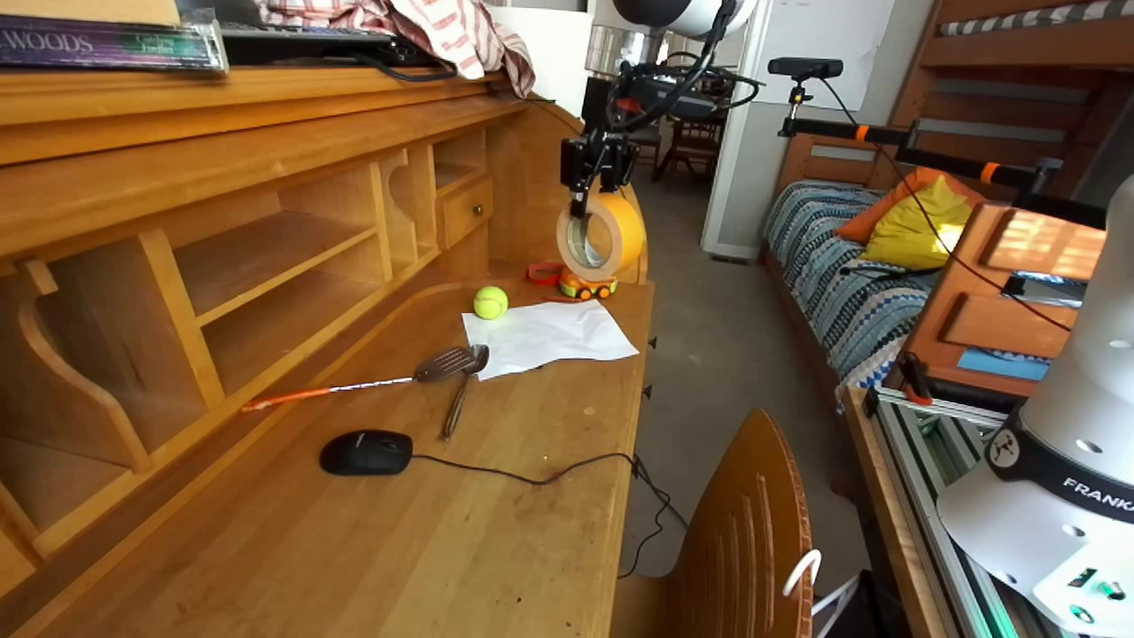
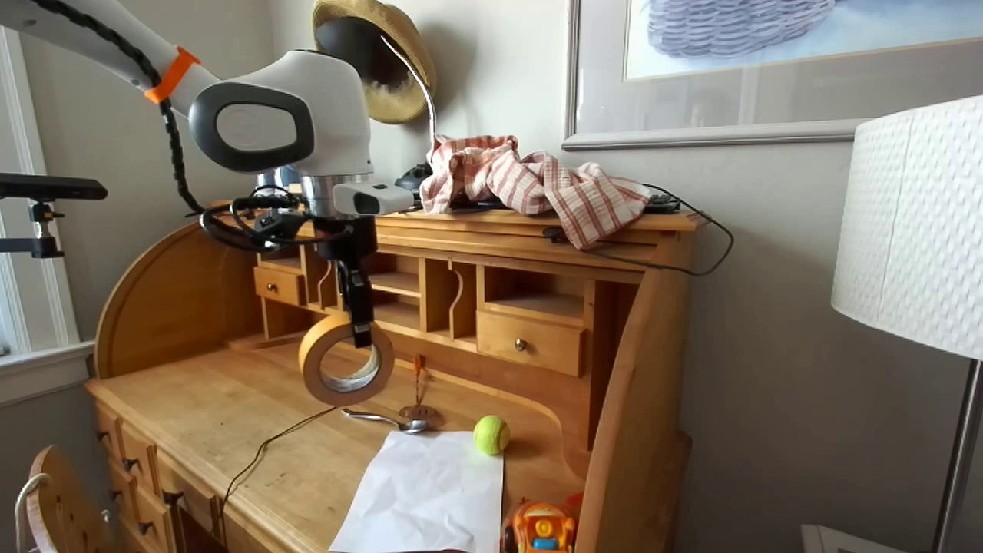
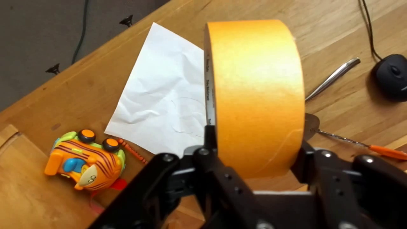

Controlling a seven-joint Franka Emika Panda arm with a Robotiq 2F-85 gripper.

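Note:
A wide roll of yellow-orange tape [image 3: 259, 95] hangs from my gripper, which is shut on it with the roll's band between the fingers. In the second exterior view the roll [image 2: 316, 353] is in the air above the desk, its round hole facing that camera and the gripper [image 2: 361, 336] at its upper right edge. The first exterior view has the tape [image 1: 625, 229] above the far end of the desk. Below lies a creased white paper [image 3: 160, 91] with faint curved pen lines on it.
On the desk lie a tennis ball [image 2: 491, 434], an orange toy car [image 3: 89, 160], a crayon [image 3: 132, 151], a spoon [image 1: 459, 399], a spatula [image 1: 351, 387] and a corded black mouse [image 1: 367, 453]. Cubbyholes [image 1: 287, 255] line the back. The near desktop is clear.

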